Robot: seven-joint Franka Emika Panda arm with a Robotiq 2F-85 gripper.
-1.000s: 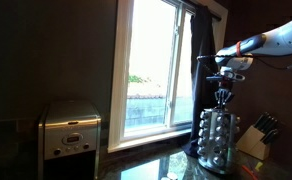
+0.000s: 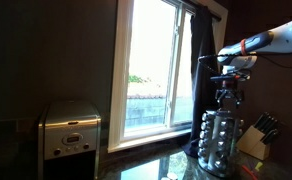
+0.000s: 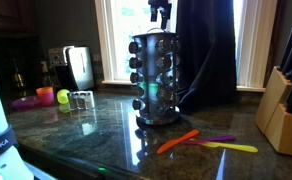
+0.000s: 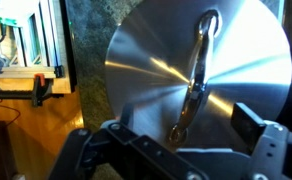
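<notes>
A tall spice rack [image 3: 158,85] with several jars around its sides stands upright on the dark counter. Its round steel top [image 4: 151,65] fills much of the wrist view, and a curved metal handle [image 4: 199,75] crosses that top. Over the rack hangs my gripper, pointing down with its fingers [image 4: 251,122] wide apart. In the wrist view the handle's near end lies between the two fingers, with no finger seen touching it. From the other side, the gripper [image 3: 160,12] shows just above the rack's top.
A knife block [image 3: 283,115] stands at the right. Orange [image 3: 178,141] and yellow [image 3: 231,147] utensils lie on the counter before the rack. A toaster [image 3: 78,68], cups and a small wire rack [image 3: 82,99] sit leftward. Behind hangs a dark curtain [image 3: 208,50].
In exterior view 1 my gripper has shifted slightly to the right above the rack. The rack appears to stand in the same place.
</notes>
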